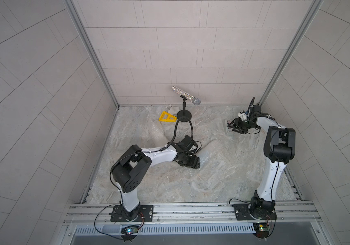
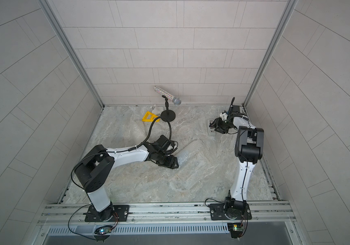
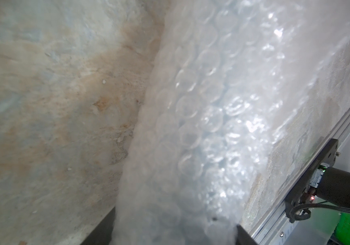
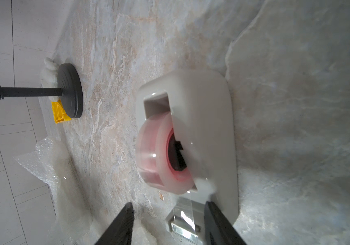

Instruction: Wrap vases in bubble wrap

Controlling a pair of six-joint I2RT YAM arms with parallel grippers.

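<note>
A bubble wrap roll (image 1: 211, 149) lies slantwise mid-table; in the left wrist view the bubble wrap (image 3: 195, 122) fills the space between my left gripper's fingers, which show at either side of it. Whether the left gripper (image 1: 195, 165) presses on the roll is unclear. Any vase inside the wrap is hidden. At the right, a pale grey tape dispenser (image 4: 213, 122) holds a pinkish tape roll (image 4: 154, 151). My right gripper is open over the dispenser's cutter end, with the tape strip (image 4: 183, 214) between its fingertips and no contact evident.
A second length of bubble wrap (image 1: 156, 132) lies on the left. Near the back wall are a black round-based stand (image 1: 184, 116), a glittery microphone (image 1: 186, 94) and a yellow piece (image 1: 167, 116). The front right table is clear.
</note>
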